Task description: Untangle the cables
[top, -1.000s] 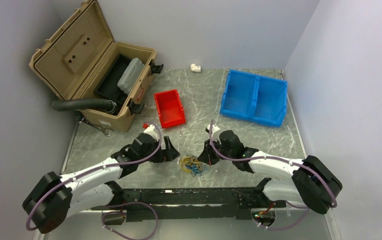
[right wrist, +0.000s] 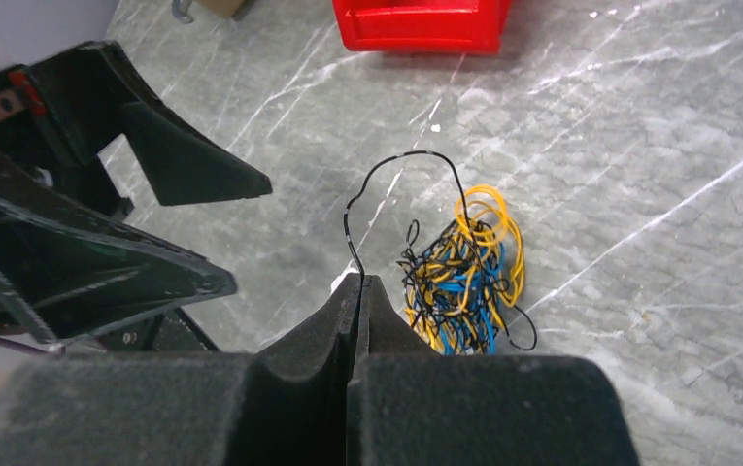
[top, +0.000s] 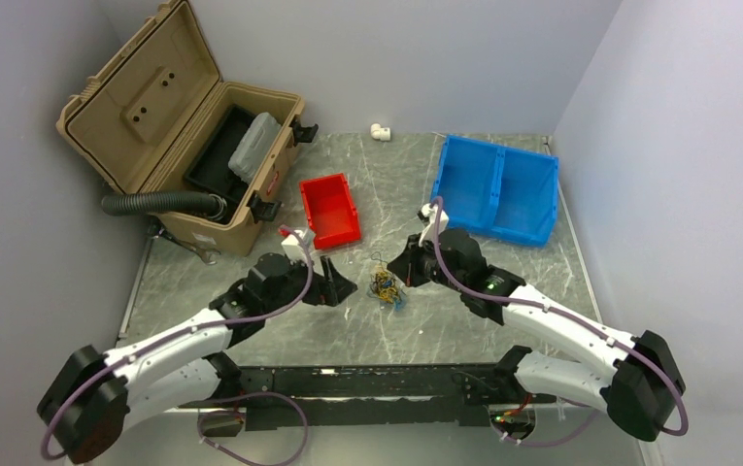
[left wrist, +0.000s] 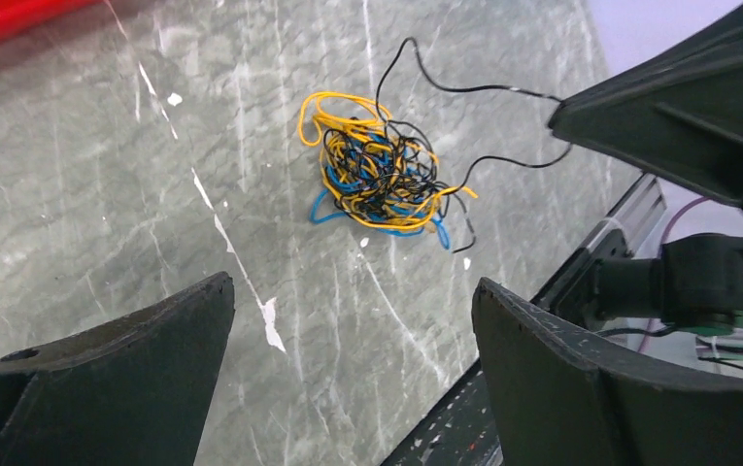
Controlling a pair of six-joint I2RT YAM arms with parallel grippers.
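Observation:
A tangled bundle of black, yellow and blue cables point(top: 387, 289) point(left wrist: 377, 175) point(right wrist: 455, 286) lies on the grey table between my two grippers. My left gripper point(top: 343, 288) stands open just left of the bundle in the top view, nothing between its fingers. My right gripper point(top: 406, 274) is shut on a thin black cable point(left wrist: 503, 160) point(right wrist: 401, 155), which rises from the bundle in a wide loop.
A red bin point(top: 330, 209) lies behind the bundle, a blue two-part bin point(top: 464, 180) at back right, an open tan case point(top: 187, 228) at back left. The table around the bundle is clear.
Since a second ago my right gripper has moved up and toward the back, and the bundle has shifted slightly backward and right. My left gripper has shifted slightly.

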